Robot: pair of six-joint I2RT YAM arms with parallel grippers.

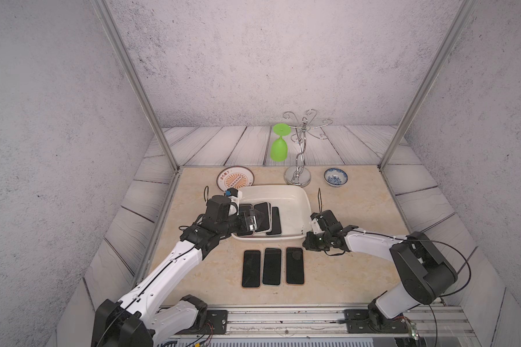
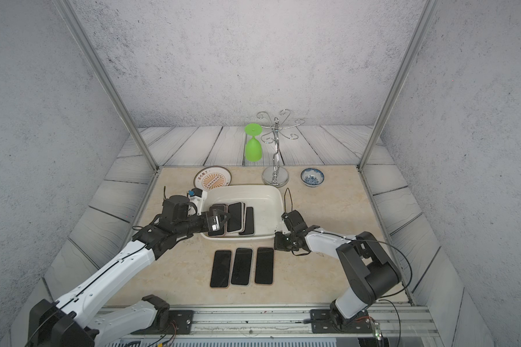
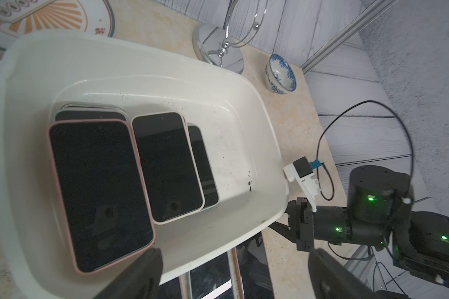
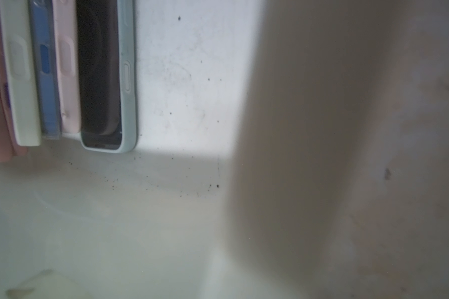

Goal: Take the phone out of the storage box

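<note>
The white storage box (image 1: 295,211) holds stacked phones. In the left wrist view a pink-edged phone (image 3: 99,194) lies on the left pile, a pale-edged phone (image 3: 167,167) beside it, and a partly covered phone (image 3: 204,169) to their right. Open and empty, my left gripper (image 1: 253,220) hangs over the box's left part; its blurred fingers (image 3: 139,274) show low in its wrist view. My right gripper (image 1: 308,241) is shut at the outside of the box's front right corner, seemingly against the wall. Its fingers do not show in the right wrist view, where several case edges (image 4: 67,64) appear.
Three dark phones (image 1: 251,269) lie in a row on the table before the box. Behind it stand a patterned plate (image 1: 235,178), a metal stand (image 1: 298,175) with a green cup (image 1: 279,149), and a blue-white bowl (image 1: 335,177). Table at the right is clear.
</note>
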